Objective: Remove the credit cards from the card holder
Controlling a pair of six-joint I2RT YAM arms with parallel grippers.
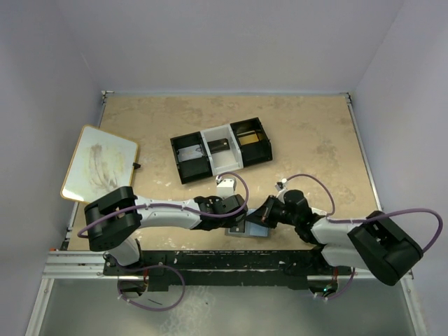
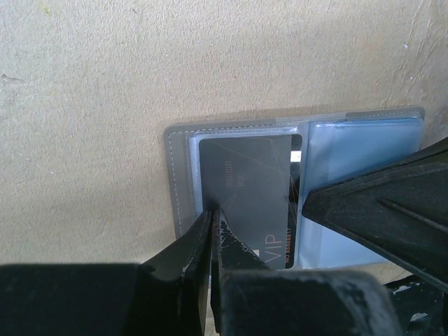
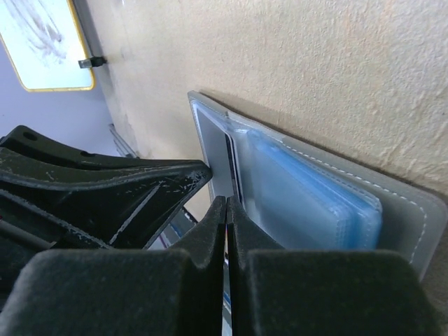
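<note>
The card holder (image 2: 180,178) lies spread on the table, grey with stitched edges and clear sleeves. A dark VIP card (image 2: 245,189) sits in its left sleeve, and the right sleeve (image 2: 360,148) looks bluish. My left gripper is shut, its tips at the holder's left part with nothing visibly between them. Over the middle of the holder, my right gripper is shut too, its fingertips together and empty beside the card's dark striped edge (image 3: 232,168). The card is outside those fingers, in its sleeve. In the top view both arms hide much of the holder.
A tray with three compartments (image 1: 222,133) stands behind the arms, small flat items inside. To the far left lies a white board with a yellow rim (image 1: 101,162). Free table (image 1: 315,133) stretches at the back right. The two grippers are very close together.
</note>
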